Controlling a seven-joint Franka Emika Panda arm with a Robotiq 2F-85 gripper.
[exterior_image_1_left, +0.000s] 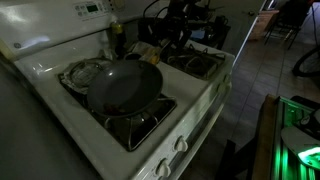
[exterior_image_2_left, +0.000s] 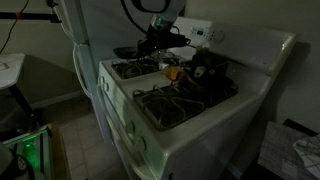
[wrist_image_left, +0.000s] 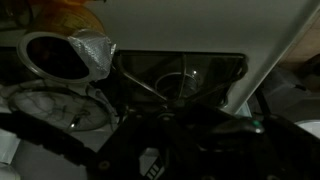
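Observation:
A large dark frying pan is over the front burner of the white stove in exterior view 1, roughly level. Whether it touches the grate I cannot tell. Its handle runs toward my gripper, which appears shut on it, though the grip is dim. Seen from the other side, the pan is at the far end of the stove, with the gripper beside it. In the wrist view the dark fingers are hard to separate from the background, and the pan cannot be made out.
An orange item stands at the back of the stove, near a dark pot. The near burner grate is bare. Crumpled foil shows in the wrist view. Control knobs line the stove's front.

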